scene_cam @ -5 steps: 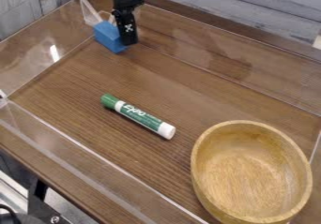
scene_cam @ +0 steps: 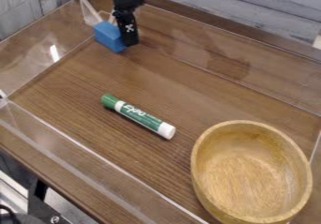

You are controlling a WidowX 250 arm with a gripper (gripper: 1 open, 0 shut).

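Observation:
My black gripper (scene_cam: 124, 23) hangs at the top of the view, at the far edge of the wooden table, its fingers at the blue block (scene_cam: 108, 37), just above or beside it; whether they touch it I cannot tell. A white and green marker (scene_cam: 138, 115) lies in the near middle. A wooden bowl (scene_cam: 251, 171) stands at the lower right.
The far middle and far right of the wooden table (scene_cam: 213, 68) are bare. Its raised edges run along the back and left.

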